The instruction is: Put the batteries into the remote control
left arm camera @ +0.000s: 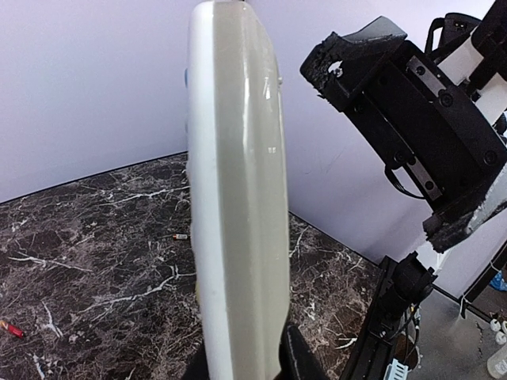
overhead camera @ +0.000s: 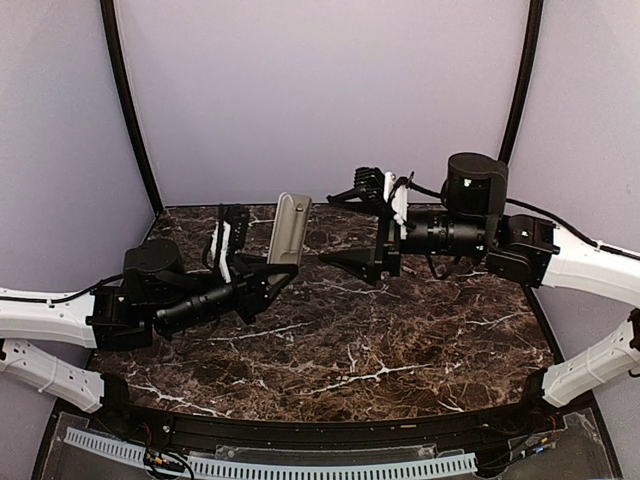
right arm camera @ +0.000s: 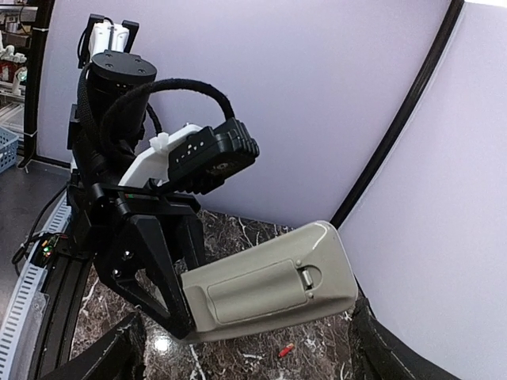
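The pale grey remote control (overhead camera: 290, 230) stands tilted upright above the table, its lower end in my left gripper (overhead camera: 280, 275), which is shut on it. In the right wrist view, the back of the remote (right arm camera: 325, 269) faces the camera, with the rectangular battery cover (right arm camera: 261, 293) seated in it and a small latch at one end. My right gripper (overhead camera: 330, 229) is open to the right of the remote, apart from it and empty. A small red-tipped object, likely a battery (left arm camera: 11, 328), lies on the table; another small object (left arm camera: 181, 237) lies farther off.
Both arms hover over the dark marbled table (overhead camera: 350, 340), whose front and middle are clear in the top view. Pale walls close in the back and sides. The two grippers are near each other, with a narrow gap between.
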